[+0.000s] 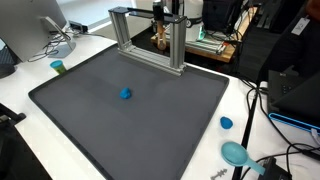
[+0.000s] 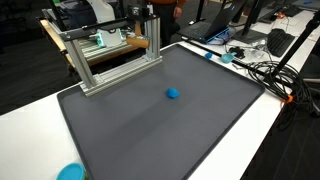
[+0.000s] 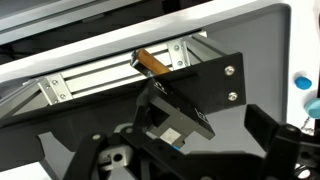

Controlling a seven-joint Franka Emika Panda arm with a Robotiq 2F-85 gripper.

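Note:
My gripper stands open over the rack, its dark fingers spread wide in the wrist view. Between and beyond them lies a black tool-like piece with a brown wooden part [image 3: 150, 62] and a grey square face; I cannot tell whether a finger touches it. The rack's black board [image 3: 222, 75] with screws runs beneath. In exterior view 1 the brown piece [image 1: 160, 38] shows at the rack [image 1: 150, 55], and in exterior view 2 the brown piece [image 2: 151, 30] is there too. A small blue object [image 1: 125, 93] rests on the grey mat [image 1: 130, 125].
Beside the mat on the white table lie a blue round piece [image 1: 226, 122] and a teal round dish [image 1: 238, 155]. A blue-topped cup [image 1: 58, 66] stands past the mat's far left corner. Black cables [image 2: 275, 70] lie near the table's edge. Most of the mat is clear.

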